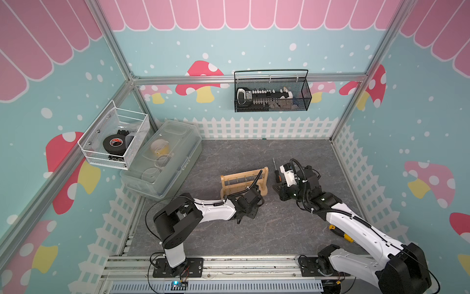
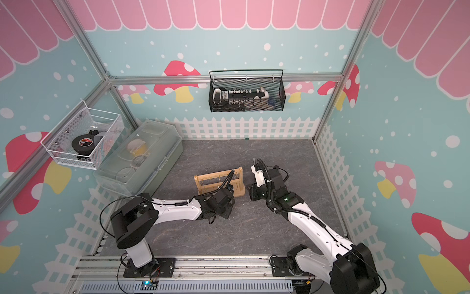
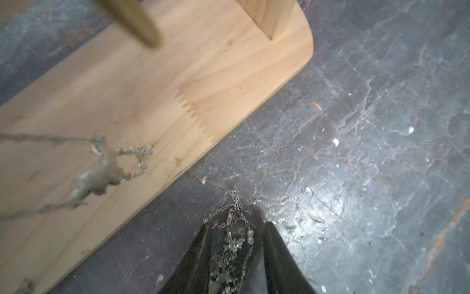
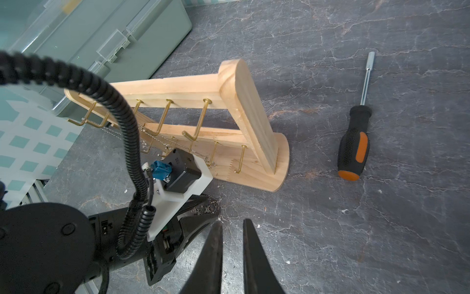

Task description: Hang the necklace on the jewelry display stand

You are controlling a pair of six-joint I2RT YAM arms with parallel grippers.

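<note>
The wooden jewelry stand has brass hooks, with chains hanging on some; a blurred silver pendant (image 3: 100, 174) is among them in the left wrist view. A silver necklace (image 3: 230, 254) lies heaped on the floor just off the stand's front edge. My left gripper is low over that heap, open, its fingertips either side of the chain. My right gripper is held above the floor right of the stand, its fingertips close together; whether anything is between them I cannot tell.
A screwdriver (image 4: 356, 147) lies right of the stand. A clear plastic box (image 1: 166, 181) stands at the left. A yellow-handled tool (image 1: 345, 235) lies near my right arm's base. The floor in front of the stand is mostly clear.
</note>
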